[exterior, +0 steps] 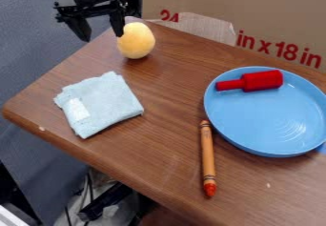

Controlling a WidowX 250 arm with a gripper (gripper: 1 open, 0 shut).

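My black gripper [99, 28] hangs at the top left, its two fingers spread apart and pointing down, just left of and above a pale yellow round object [136, 43] near the back edge of the wooden table. Nothing shows between the fingers. A folded light-blue cloth [99, 103] lies on the left part of the table. A blue plate [268, 125] on the right holds a red cylindrical object [250, 80]. An orange crayon-like stick [208, 158] lies left of and below the plate.
A cardboard box [235, 10] stands along the back. The middle of the table [166, 96] is clear. Beyond the table's left edge is a grey-blue surface with some dark equipment low down.
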